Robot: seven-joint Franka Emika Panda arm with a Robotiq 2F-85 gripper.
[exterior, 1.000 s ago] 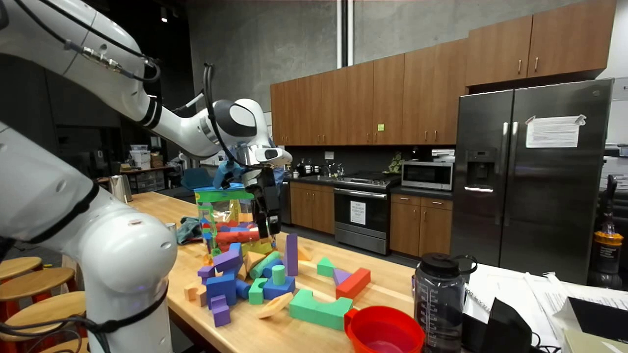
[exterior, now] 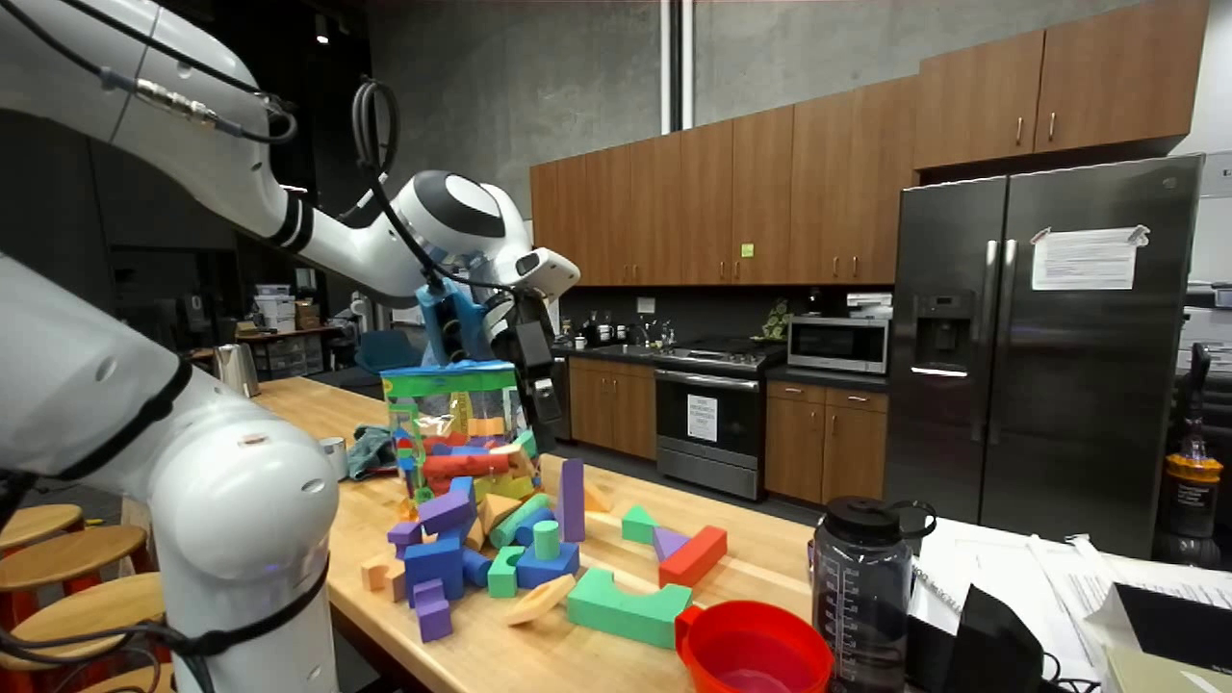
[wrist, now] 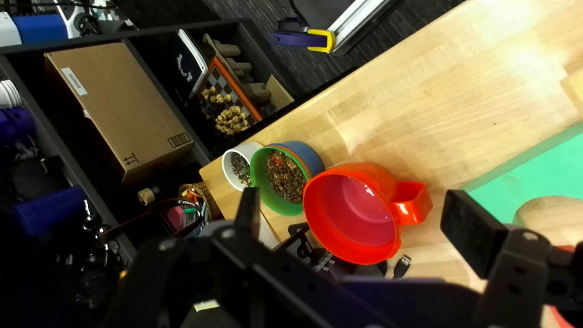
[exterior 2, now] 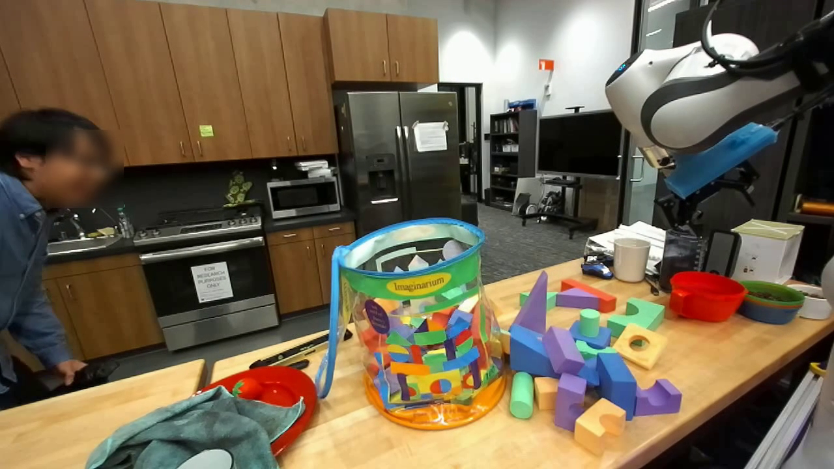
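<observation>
My gripper is open, its two black fingers [wrist: 473, 232] wide apart in the wrist view with nothing held between them. Beyond that gap, on the table below, is an empty red cup [wrist: 350, 216] with a handle. In exterior view 1 the gripper [exterior: 540, 398] hangs in the air above the table, clear of the pile of coloured blocks [exterior: 434, 566]. A clear zip bag [exterior 2: 430, 328] with a blue rim holds many blocks; the loose blocks [exterior 2: 532, 352] lie to its right in exterior view 2.
Green and white bowls [wrist: 281, 180] stand beside the red cup. A dark water bottle [exterior: 860, 595] and papers occupy the table's right end. A red plate [exterior 2: 297, 398] with a teal cloth [exterior 2: 199, 430] lies left of the bag. A person [exterior 2: 39, 250] stands at far left.
My gripper has risen and its wrist has tilted, with the fingers now higher in exterior view 1. Blocks, bag and cup look unmoved.
</observation>
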